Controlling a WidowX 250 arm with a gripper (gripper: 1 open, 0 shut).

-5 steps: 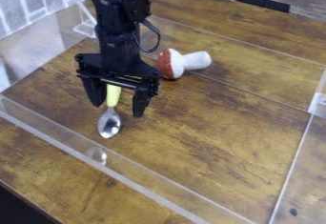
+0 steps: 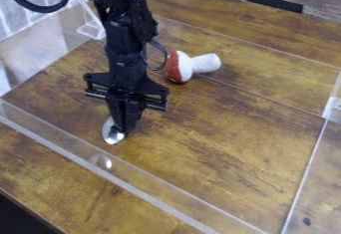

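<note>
The black gripper hangs low over a spoon in the middle left of the camera view, its fingers drawn nearer each other. The spoon's silver bowl shows below the fingertips on the wooden table; its handle is hidden behind the gripper. Whether the fingers grip the handle cannot be told.
A white cylindrical object with a red and white end lies behind and right of the gripper. Clear walls edge the left and right of the work area. The table's right half is clear.
The gripper's fingers are closer together over the spoon than a second ago, and the yellow-green handle seen then is now covered.
</note>
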